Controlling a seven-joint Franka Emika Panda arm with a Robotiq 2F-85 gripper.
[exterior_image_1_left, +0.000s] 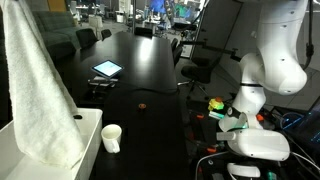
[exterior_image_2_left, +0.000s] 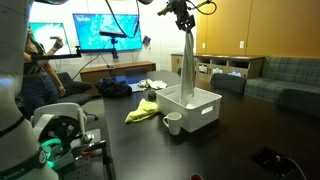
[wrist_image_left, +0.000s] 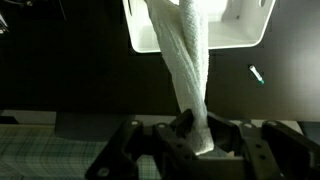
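Observation:
A long white cloth (exterior_image_1_left: 45, 105) hangs from high up, its lower end inside the white box (exterior_image_2_left: 205, 112) on the dark table. High above the box, my gripper (exterior_image_2_left: 186, 24) is shut on the cloth's top end. In the wrist view the cloth (wrist_image_left: 183, 60) runs from my gripper down toward the white box (wrist_image_left: 235, 38). Cloth covers much of the fingertips there. The gripper is out of sight in exterior view 1.
A white mug (exterior_image_2_left: 173, 123) stands on the table close beside the box. A yellow cloth (exterior_image_2_left: 142, 110) lies farther left, and a small brown object (exterior_image_1_left: 142, 106) sits on the table. Much of the dark tabletop is bare.

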